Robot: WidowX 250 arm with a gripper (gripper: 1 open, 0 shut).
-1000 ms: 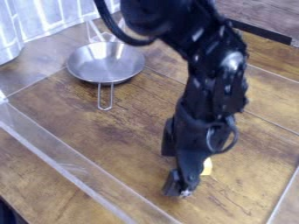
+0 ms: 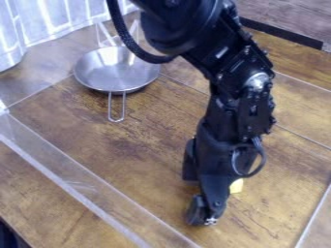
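My black gripper [image 2: 207, 194] is low over the wooden table, its open fingers reaching down to the tabletop in the lower middle of the view. A small yellow object [image 2: 237, 185] lies just behind it, mostly hidden by the gripper, so I cannot tell whether it sits between the fingers.
A steel pan [image 2: 116, 68] with a long handle sits at the back left. A clear strip [image 2: 65, 178] runs along the left of the table [image 2: 91, 136]. The wood between pan and gripper is free.
My gripper has shifted very slightly to the right and down. The pan has not moved.
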